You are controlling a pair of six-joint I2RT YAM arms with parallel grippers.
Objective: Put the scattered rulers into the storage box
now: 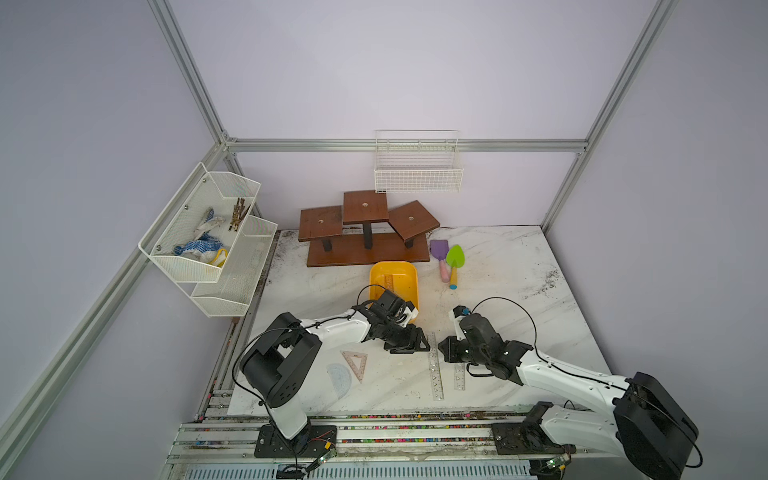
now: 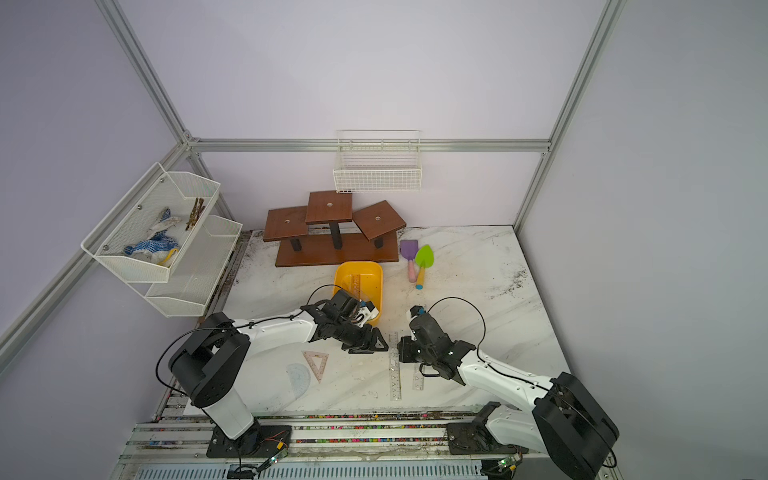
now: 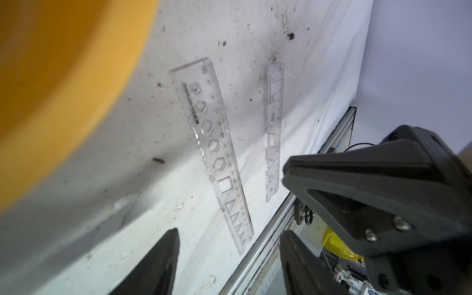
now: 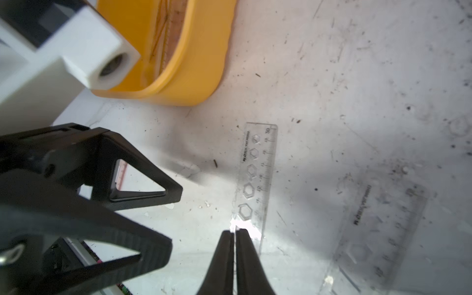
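Observation:
A clear ruler lies flat on the table between the two arms, and a second clear ruler is to its right, partly hidden by the right arm. Beside the first ruler, on its left, hovers my left gripper, its fingers apart and nothing between them. My right gripper is shut, close above the ruler, with nothing visible between its fingers. In front of the left arm lie a pinkish triangle ruler and a clear protractor. The yellow storage box stands behind the left gripper with an orange-brown ruler inside.
A purple shovel and a green shovel lie to the right behind the box. A brown three-step stand is at the back. The table's right side is clear. Both grippers are close together.

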